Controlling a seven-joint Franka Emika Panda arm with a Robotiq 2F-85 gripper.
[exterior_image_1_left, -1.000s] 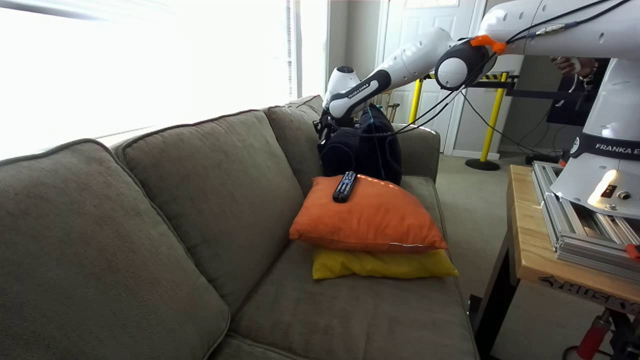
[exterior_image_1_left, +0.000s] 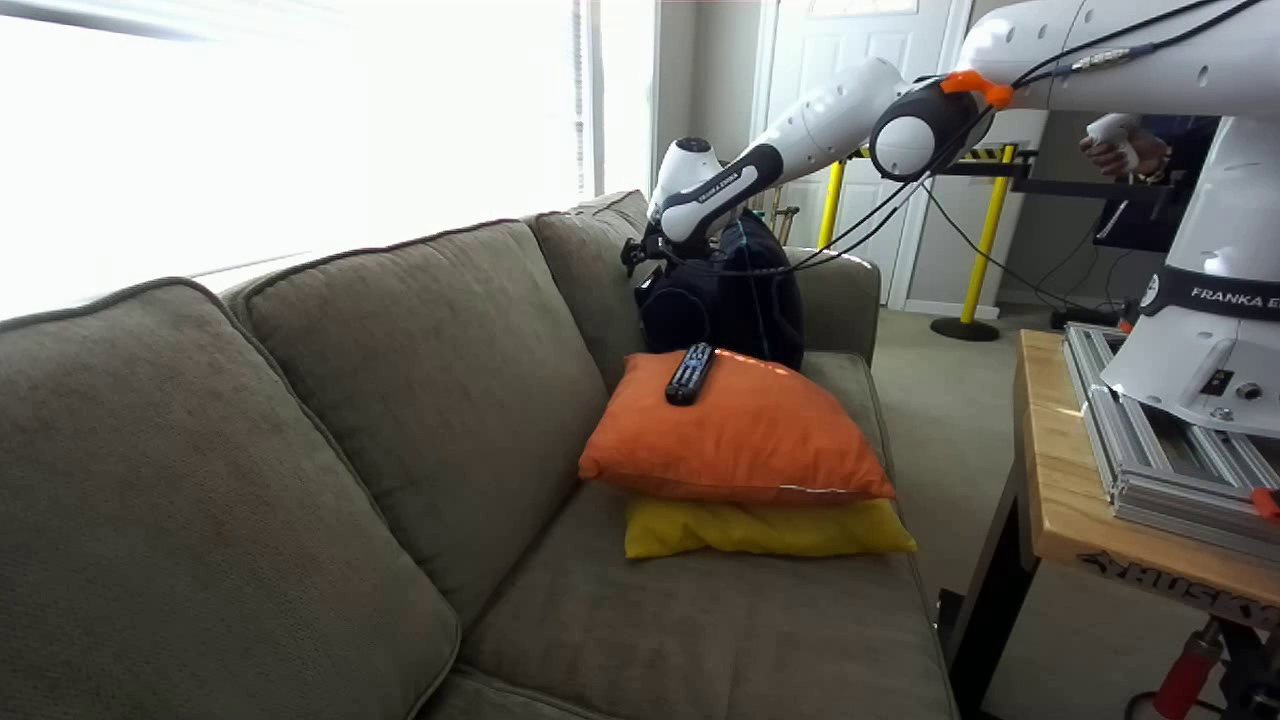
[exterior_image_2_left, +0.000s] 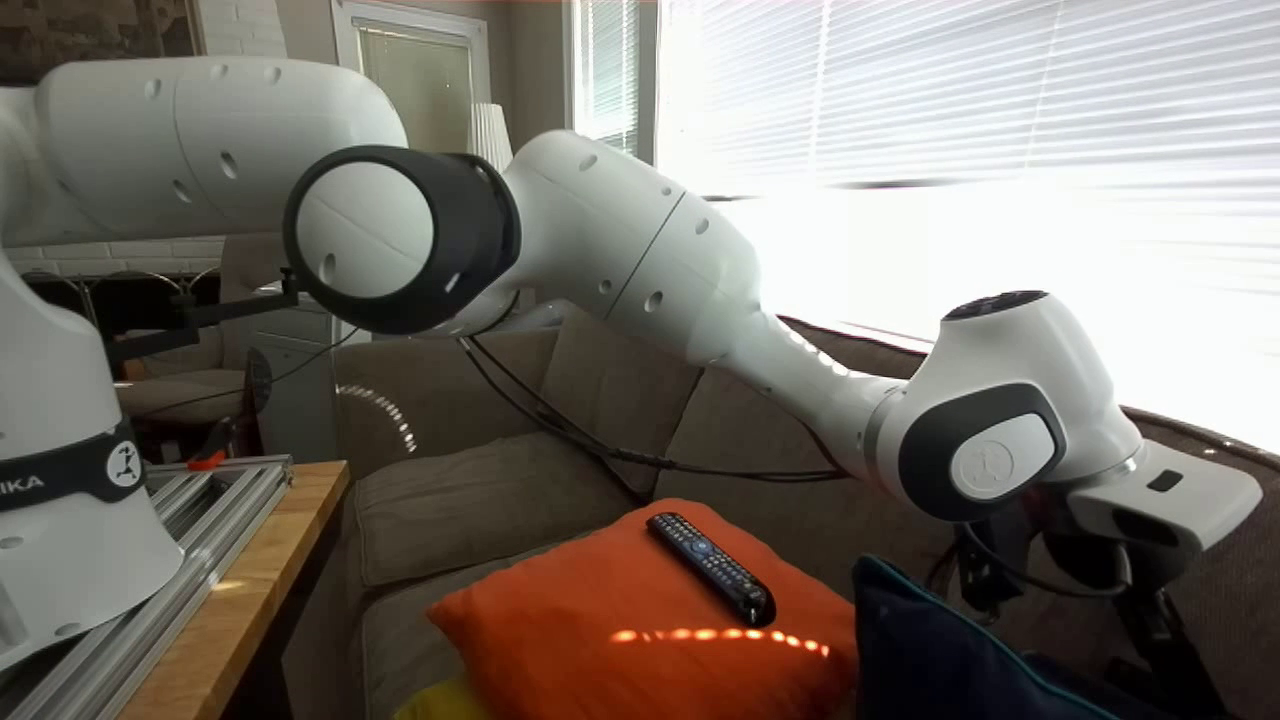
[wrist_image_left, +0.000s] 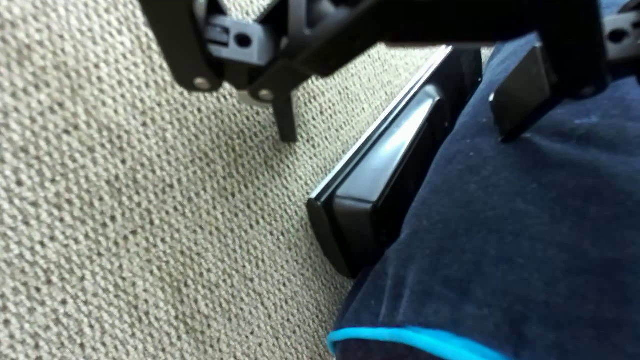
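In the wrist view, a glossy black object (wrist_image_left: 384, 174) with a silver edge, shaped like the underside of a remote, is wedged between the beige couch fabric (wrist_image_left: 150, 210) and a navy cushion (wrist_image_left: 510, 240) with blue piping. My open gripper has one finger on either side of that object's line, above the fabric and the cushion. Whether the fingertips touch anything is unclear. A black remote (exterior_image_2_left: 714, 564) rests on the orange cushion (exterior_image_2_left: 564, 612), well away from the gripper. The exterior views largely hide the fingers behind the arm and navy cushion.
A yellow cushion (exterior_image_1_left: 768, 528) lies beneath the orange one. The couch backrest (exterior_image_1_left: 420, 336) rises close beside the gripper. Cables hang under the arm. The near seat (exterior_image_1_left: 708, 624) is clear, and the wooden robot bench (exterior_image_1_left: 1080, 480) stands in front of the couch.
The wrist of the arm has shifted slightly downward at the backrest. In the background, a person's hand has moved. Cushions and the visible remote stay put.
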